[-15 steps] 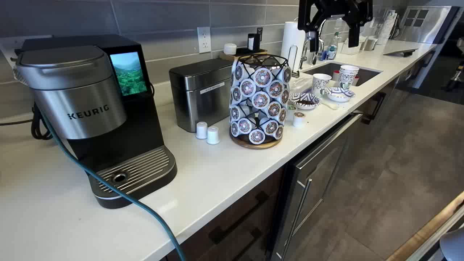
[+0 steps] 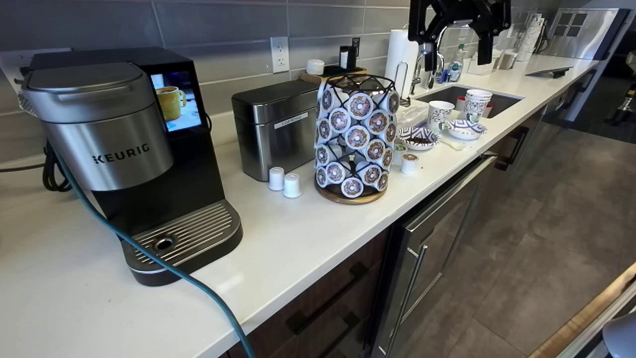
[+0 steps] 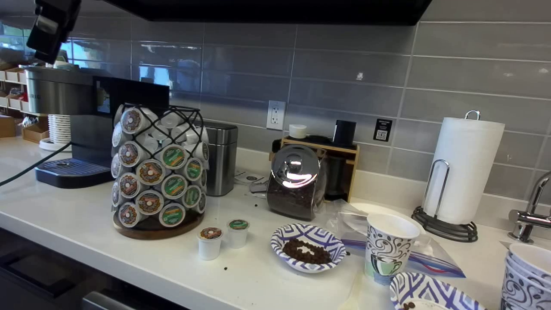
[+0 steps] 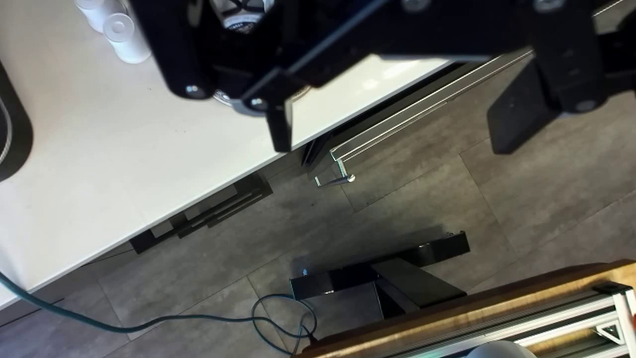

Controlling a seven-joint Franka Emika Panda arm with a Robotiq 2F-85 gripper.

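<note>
My gripper is open, its fingers wide apart with only floor and counter edge seen between them. In exterior view 1 the gripper (image 2: pixel 457 56) hangs high above the counter, at the top of the picture, touching nothing. A coffee pod carousel (image 2: pixel 356 140) full of pods stands mid-counter. Two white pods (image 2: pixel 284 184) are upside down to its left; on its other side two pods, one brown-lidded (image 3: pixel 210 243) and one green-lidded (image 3: pixel 238 233), stand upright. The Keurig coffee maker (image 2: pixel 113 143) is at the left, its screen lit.
A patterned bowl of coffee beans (image 3: pixel 304 263), a paper cup (image 3: pixel 390 248), a glass jar (image 3: pixel 294 186) and a paper towel roll (image 3: pixel 465 170) crowd the far side. A blue-green cable (image 2: pixel 197 283) crosses the counter before the coffee maker. Bare counter lies around its base.
The coffee maker's screen has switched from a green landscape to a yellow mug. My gripper and the objects on the counter have not visibly moved.
</note>
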